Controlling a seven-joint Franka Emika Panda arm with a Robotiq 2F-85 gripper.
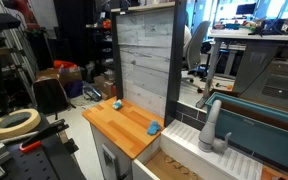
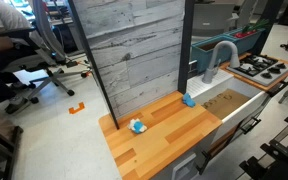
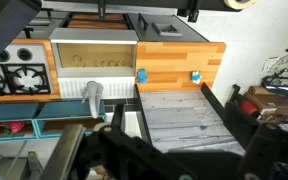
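A small blue object (image 1: 153, 128) lies on the wooden countertop (image 1: 119, 122), near the sink end. In exterior view 2, the same blue object (image 2: 188, 100) sits close to the back panel. A second small item, white and blue (image 2: 137, 126), rests farther along the counter. The wrist view shows the blue object (image 3: 142, 75) and the white and blue item (image 3: 195, 76) from above, both well away from my fingers. My gripper appears open, its dark fingers spread across the bottom of the wrist view with nothing seen between them.
A tan-bottomed open compartment (image 3: 99, 62) lies beside the counter. A grey faucet (image 1: 211, 127) rises behind it, near a teal bin (image 1: 254, 128). A stove top (image 2: 259, 68) stands at the far end. The whitewashed back panel (image 2: 139, 55) borders the counter.
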